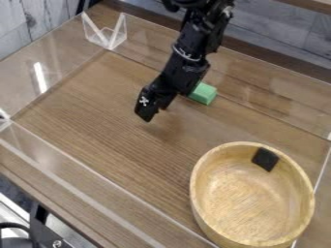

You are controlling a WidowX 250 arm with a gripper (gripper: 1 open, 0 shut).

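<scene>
My black gripper [147,105] is low over the wooden table [91,145], left of centre, with its fingers apart and nothing clear between them. A small green object [203,93] lies on the table to the right of the gripper, partly behind the arm, which reaches in from the back.
A large tan bowl [249,205] stands at the front right, with a black block [265,160] at its back right. Clear plastic pieces are at the back left and left edge. The middle and left of the table are free.
</scene>
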